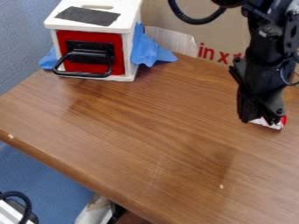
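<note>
The black gripper [257, 109] hangs at the right over a red-and-white object [271, 123], covering most of it; only a white edge and some red show below and beside it. Whether the fingers are open or shut, or touch the object, I cannot tell.
A white toy oven [105, 17] with a red front and black handle stands at the back left, with blue cloth [153, 52] around it. The middle of the wooden table [128, 140] is clear. A cardboard box [211, 26] stands behind.
</note>
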